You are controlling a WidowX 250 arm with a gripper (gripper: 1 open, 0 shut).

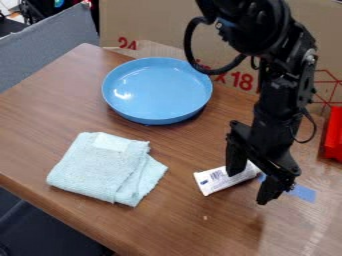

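Note:
My black gripper [251, 166] is low over the right part of the wooden table, open, its fingers around the right end of a white tube [214, 180]. The tube lies on the table at a slant, partly hidden by the gripper. A folded pale blue towel [96, 168] lies on the left, and a blue round plate [156, 90] sits behind it.
A red object [333, 135] stands at the right edge. A cardboard box [160, 25] backs the table. A small blue patch [303, 192] shows right of the gripper. Bare wood lies left of the plate and in front of the towel.

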